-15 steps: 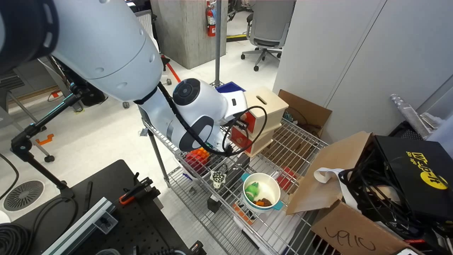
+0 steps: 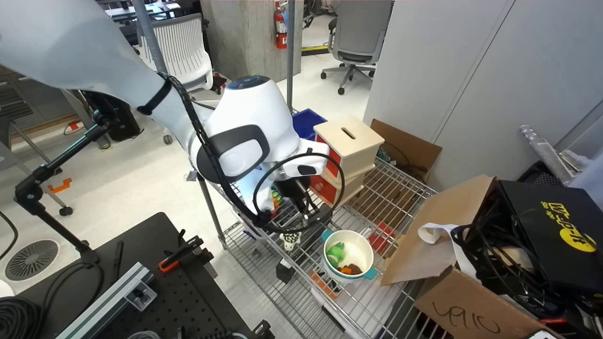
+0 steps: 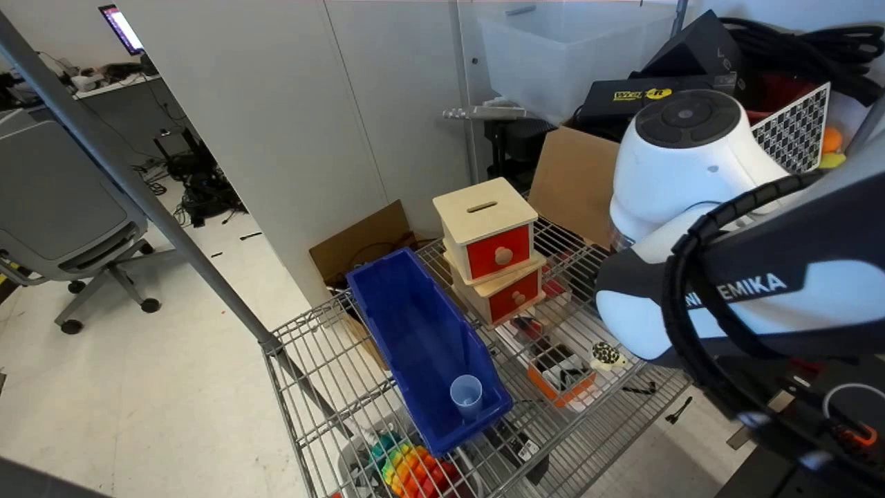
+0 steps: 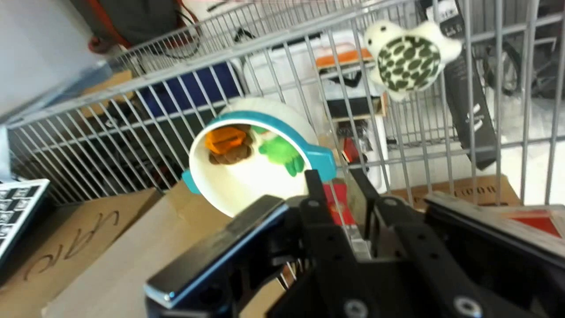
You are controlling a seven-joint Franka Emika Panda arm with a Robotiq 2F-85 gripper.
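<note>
In the wrist view my gripper is part open, its two dark fingers apart and nothing seen between them. Past the fingertips, up and to the left in that view, is a white pot (image 4: pixel 238 185) with a teal rim and handles. Inside the pot lie a green toy (image 4: pixel 279 150) and an orange and brown piece (image 4: pixel 225 140). A white turtle-like toy (image 4: pixel 408 61) with a dark spotted back rests on the wire shelf. From the outside, the gripper (image 2: pixel 314 213) hangs above the shelf, between the drawer boxes and the pot (image 2: pixel 348 251).
Stacked wooden drawer boxes (image 3: pixel 489 241) with red fronts stand beside a long blue bin (image 3: pixel 406 324) holding a clear cup (image 3: pixel 466 394). An open cardboard box (image 2: pixel 463 305) full of cables borders the pot's side. Bare wire shelf (image 2: pixel 390 192) lies behind the pot.
The arm has swung away from the drawer fronts toward the pot, and the hand has turned to point downward. The pot, turtle-like toy and drawer boxes stay in place.
</note>
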